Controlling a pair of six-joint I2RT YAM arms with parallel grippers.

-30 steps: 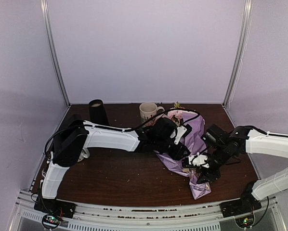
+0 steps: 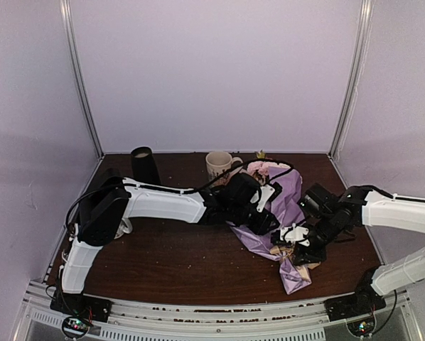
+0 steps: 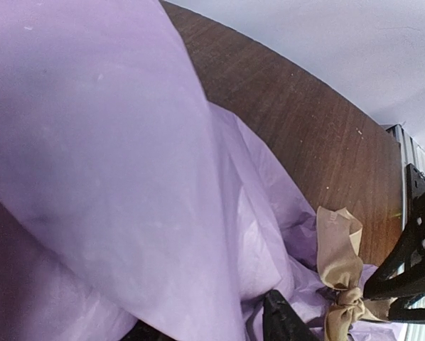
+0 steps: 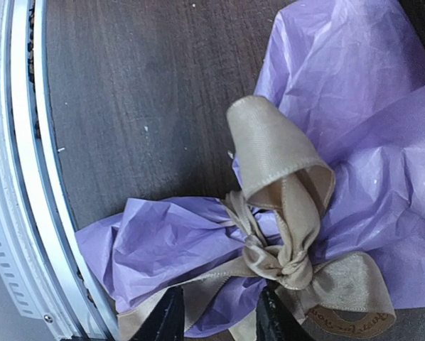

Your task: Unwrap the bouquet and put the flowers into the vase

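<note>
A bouquet in purple wrapping paper (image 2: pixel 287 188) lies on the right half of the table. Pink flowers (image 2: pixel 260 168) peek out at its far end, and a beige ribbon (image 4: pixel 291 266) ties its near end. My left gripper is at the middle of the wrapping, its fingers apart with purple paper between and over them; one finger is largely covered. Over the ribbon's loose tails, my right gripper stands open, the knot just beyond its fingertips. A tall dark vase-like container (image 2: pixel 145 168) stands at the back left.
A patterned mug (image 2: pixel 219 165) stands at the back, close to the flowers. Something white (image 2: pixel 124 227) shows partly behind the left arm. The front left of the table (image 2: pixel 177 263) is clear. Both arms reach close together over the bouquet.
My right gripper has shifted slightly around the ribbon, and more of the ribbon shows beside it than a second ago. The left arm and the bouquet look almost unmoved.
</note>
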